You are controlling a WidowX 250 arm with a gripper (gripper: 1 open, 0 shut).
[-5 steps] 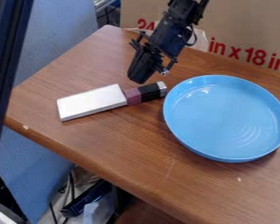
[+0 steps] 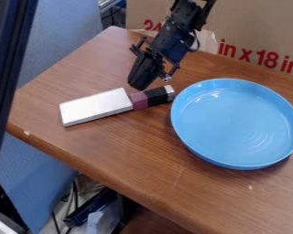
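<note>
A cleaver-like object [image 2: 95, 106] with a flat white blade and a maroon and black handle with a light tip lies on the wooden table, left of a light blue plate [image 2: 234, 122]. My black gripper [image 2: 142, 77] hangs at the back of the table, just above and behind the handle. Whether its fingers are open or shut is hard to tell from this angle.
A cardboard box [image 2: 253, 37] with red print stands behind the table [image 2: 149, 174]. The table's left edge has a blue surface beside it, with cables and clutter below. Bare wood lies in front of the cleaver and plate.
The gripper has shifted slightly left and lower over the last second. The cleaver-like object and the plate have not moved.
</note>
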